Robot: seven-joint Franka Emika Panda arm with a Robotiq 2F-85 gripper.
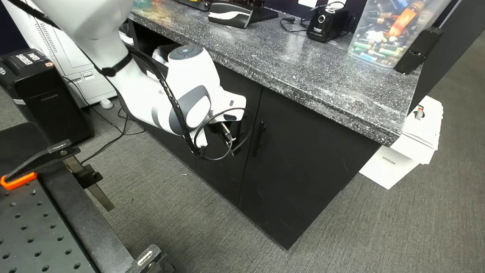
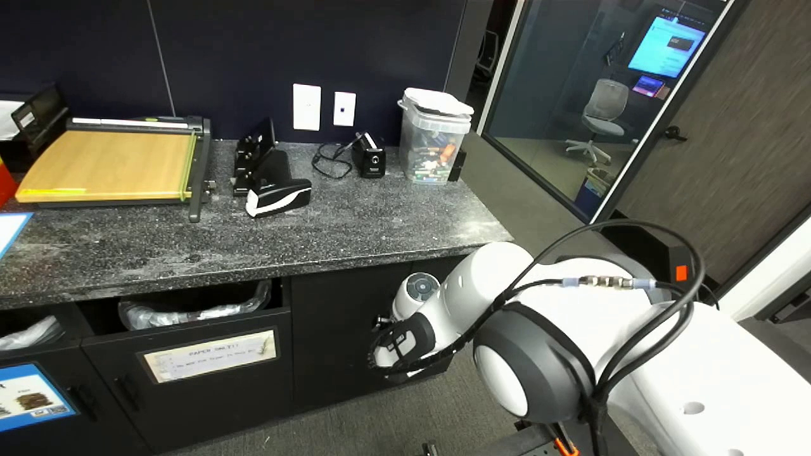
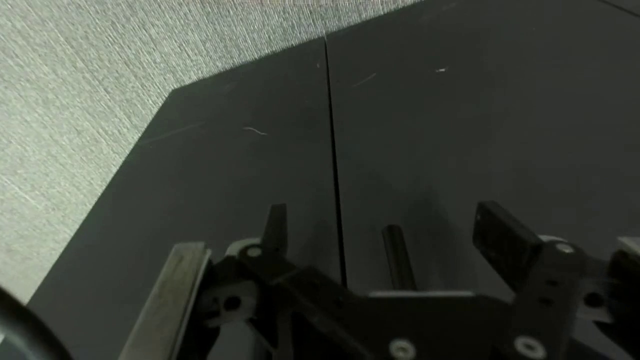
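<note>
My gripper stands open in front of the black cabinet doors, its two fingers (image 3: 276, 231) wide apart. A black bar handle (image 3: 397, 255) lies in the gap between them in the wrist view, just right of the door seam (image 3: 333, 150). Nothing is clamped, and whether either finger touches the handle cannot be told. From exterior view 1, the gripper is partly hidden by the wrist and a looping cable, over the left of two handles. The other door's handle (image 1: 258, 138) shows clear beside it.
Above the doors overhangs a speckled stone countertop (image 1: 291, 68), holding a tub of batteries (image 1: 386, 34) and a black pencil sharpener (image 1: 326, 23). A perforated table (image 1: 32, 227) with clamps stands at lower left. Carpet (image 1: 182, 214) in front of the doors is clear.
</note>
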